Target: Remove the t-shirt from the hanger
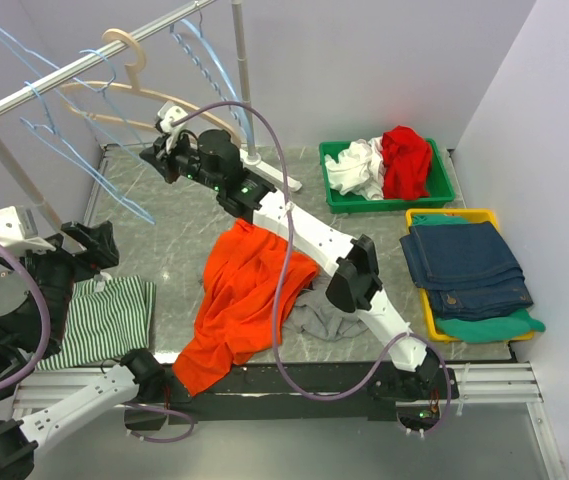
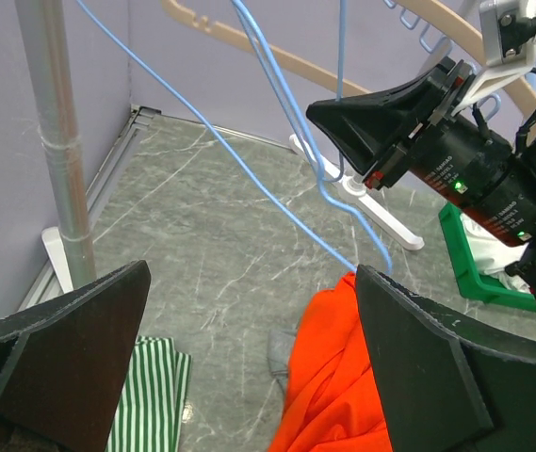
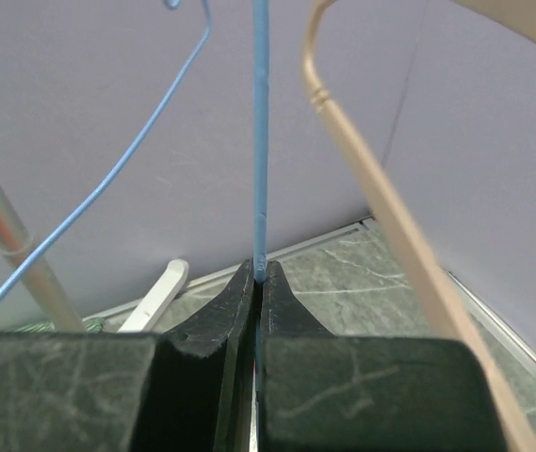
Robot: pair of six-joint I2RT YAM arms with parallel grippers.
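Observation:
The rail [image 1: 74,67] carries blue wire hangers [image 1: 104,184] and beige hangers [image 1: 124,92]; no shirt hangs on them. An orange garment [image 1: 244,290] lies below on the floor, also in the left wrist view. My right gripper [image 1: 162,160] is up among the hangers, shut; in its wrist view a blue hanger wire [image 3: 260,188] runs down to its closed tips, whether held or behind them I cannot tell. My left gripper [image 1: 89,245] stands open at the left, lower, with nothing between its fingers.
A green bin [image 1: 389,203] with white and red cloth stands at the back right, a yellow bin [image 1: 479,216] with jeans [image 1: 469,260] at the right. A striped cloth [image 1: 99,325] and grey cloth [image 1: 319,315] lie on the grey floor.

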